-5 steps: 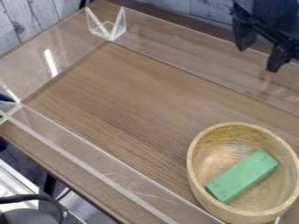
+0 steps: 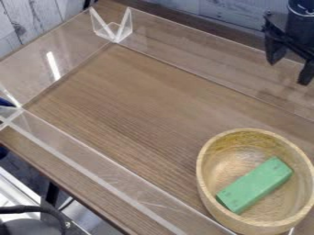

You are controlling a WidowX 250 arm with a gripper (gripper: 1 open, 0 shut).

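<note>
My dark gripper [image 2: 287, 55] is at the upper right edge, partly out of frame, above the back of the wooden table, with its fingers apart and nothing seen between them. At the lower right a round beige bowl [image 2: 211, 153] holds a green block [image 2: 254, 185], well in front of the gripper.
The wooden table [image 2: 128, 110] is clear in the middle. Clear plastic walls line its edges, with a clear angular piece [image 2: 113, 27] at the back left. Dark cables [image 2: 31, 210] lie outside at the bottom left.
The gripper has moved to the right, toward the edge of the view. The bowl and green block have not moved.
</note>
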